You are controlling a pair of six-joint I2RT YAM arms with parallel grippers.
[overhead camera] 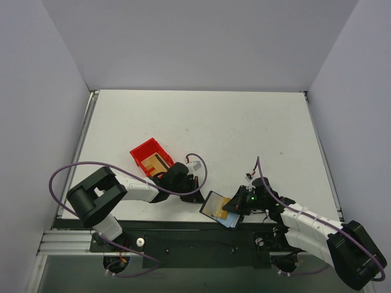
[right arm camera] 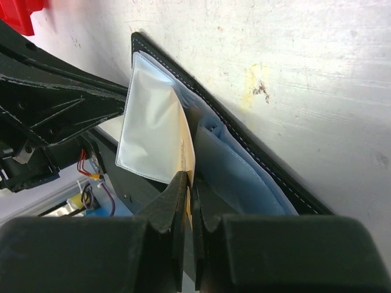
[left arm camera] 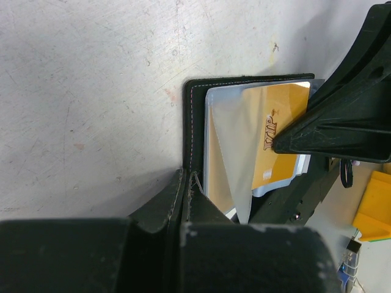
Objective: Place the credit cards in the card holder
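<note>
The card holder (left arm camera: 194, 125) lies open at the table's front edge, its black stitched cover under clear sleeves (left arm camera: 231, 159). A yellow-orange card (left arm camera: 284, 116) lies over or within one sleeve; which of these cannot be told. My right gripper is shut on this card's thin edge, and a white sleeve page (right arm camera: 149, 125) stands beside it. At the holder's left side my left gripper is shut, tips against the cover's edge; whether the edge is pinched is unclear. More cards (overhead camera: 157, 163) lie in the red box (overhead camera: 139, 152) behind the left arm.
In the left wrist view, a yellow object (left arm camera: 374, 210) shows beyond the table edge. The holder's near side reaches over the dark front edge (overhead camera: 183, 226). The table's middle and back (overhead camera: 208, 122) are clear.
</note>
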